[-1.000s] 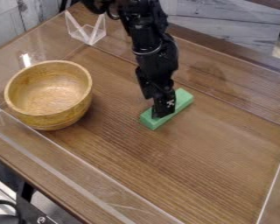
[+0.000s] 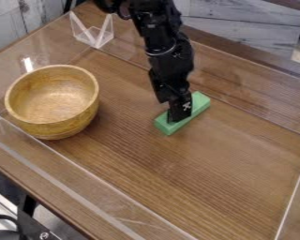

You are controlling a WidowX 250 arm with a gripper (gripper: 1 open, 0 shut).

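My black gripper [image 2: 175,105] reaches down from the top centre over a green rectangular block [image 2: 189,118] lying on the wooden table. The fingers are low at the block's left part, standing open; whether they touch it is hard to tell.
A tan bowl [image 2: 83,101] stands at the left. A clear plastic object [image 2: 91,28] is at the back left. The table's right and front are clear, and a pale wooden wall runs along the back.
My gripper has shifted slightly up and to the right. The green block has shifted slightly to the right with it.
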